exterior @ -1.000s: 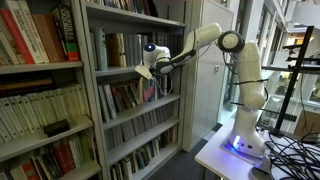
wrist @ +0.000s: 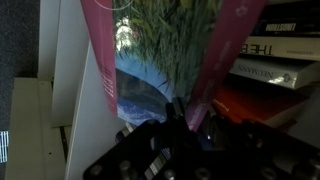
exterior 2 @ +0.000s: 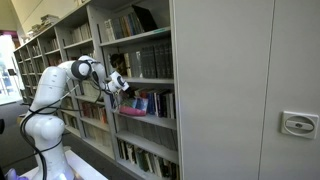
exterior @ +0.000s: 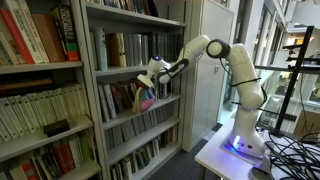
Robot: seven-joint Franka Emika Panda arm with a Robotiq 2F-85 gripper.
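Observation:
A pinkish-red book with a landscape picture of grass and water on its cover fills the upper middle of the wrist view. My gripper is shut on its lower edge; the fingertips are dark and partly lost in shadow. In exterior view 1 the book hangs tilted below the gripper, in front of the middle shelves of the grey bookcase. From the other side, exterior view 2 shows the pink book at the height of a shelf holding books.
Shelved books lie close on the right in the wrist view, spines outward. A pale shelf board runs near the held book. Open floor lies before the bookcase, and a white table stands by the arm's base.
Over the last second the arm's wrist has come down and slightly right in exterior view 1. More of the pink book shows below the gripper now, lower against the shelves.

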